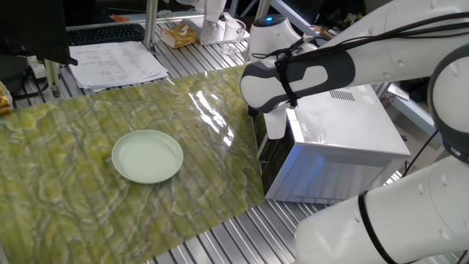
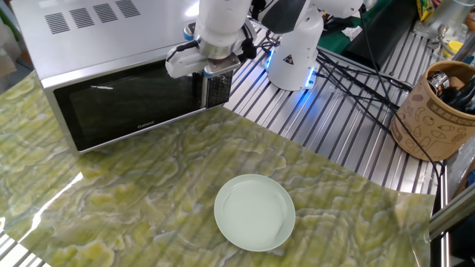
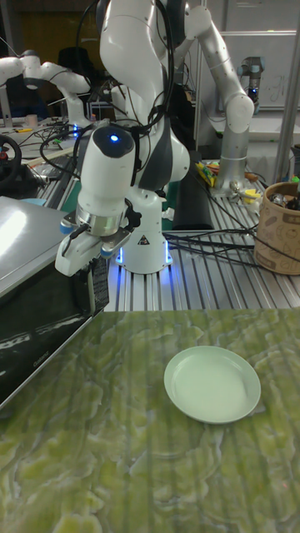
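A microwave [image 2: 126,104] with a silver body and a dark glass door stands on the table, its door closed. My gripper [image 2: 210,74] is in front of the door's handle end, close to the upright handle [image 2: 205,93]. From exterior view 3 the gripper [image 3: 89,271] points down beside the microwave's front edge. The fingertips are mostly hidden, and whether they touch or enclose the handle cannot be made out. A pale green plate [image 1: 148,157] lies empty on the green marbled mat, well apart from the gripper.
The marbled mat [image 2: 148,200] is bare around the plate. A patterned bucket [image 2: 434,111] holding dark items stands near the arm's base, with loose cables beside it. Papers [image 1: 117,64] and a keyboard [image 1: 106,34] lie beyond the mat.
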